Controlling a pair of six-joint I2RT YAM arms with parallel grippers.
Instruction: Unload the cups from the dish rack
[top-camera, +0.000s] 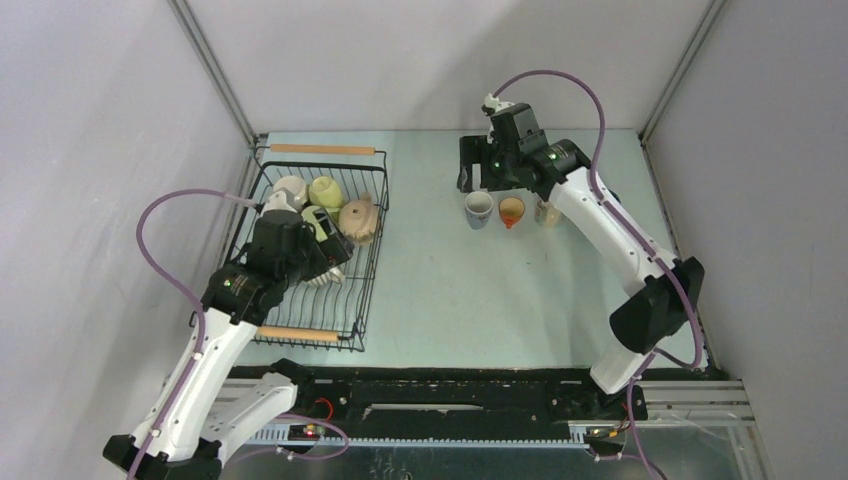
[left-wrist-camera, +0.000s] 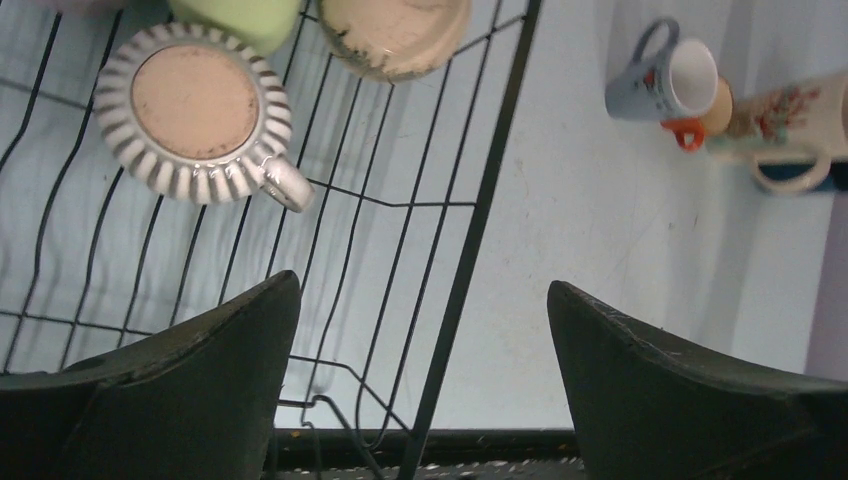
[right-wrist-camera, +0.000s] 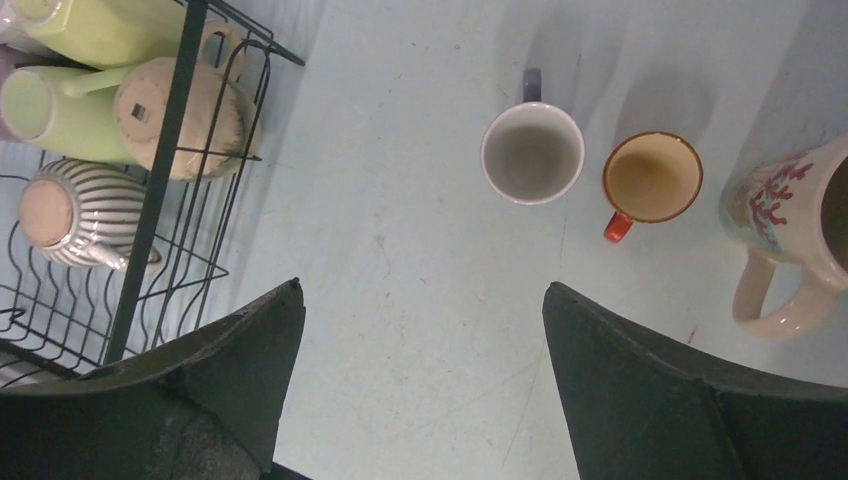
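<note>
My left gripper (top-camera: 338, 245) hangs open over the dish rack (left-wrist-camera: 490, 185), nothing between its fingers. Below it in the left wrist view stands a striped cup (left-wrist-camera: 195, 95) upside down, apart from the fingers. A tan cup (top-camera: 359, 220), a green cup (right-wrist-camera: 60, 105), a yellow-green cup (top-camera: 326, 192) and a white cup (top-camera: 291, 187) are also in the rack. On the table stand a grey-blue cup (right-wrist-camera: 532, 155), a small orange cup (right-wrist-camera: 652, 178) and a patterned mug (right-wrist-camera: 780, 205). My right gripper (top-camera: 470, 180), open and empty, is raised near the grey-blue cup.
The rack's dark wire rim (right-wrist-camera: 160, 180) stands up along its right side. Bare table (top-camera: 450, 300) stretches between the rack and the right arm, and along the front. Part of a dark blue mug shows behind the patterned one in the left wrist view.
</note>
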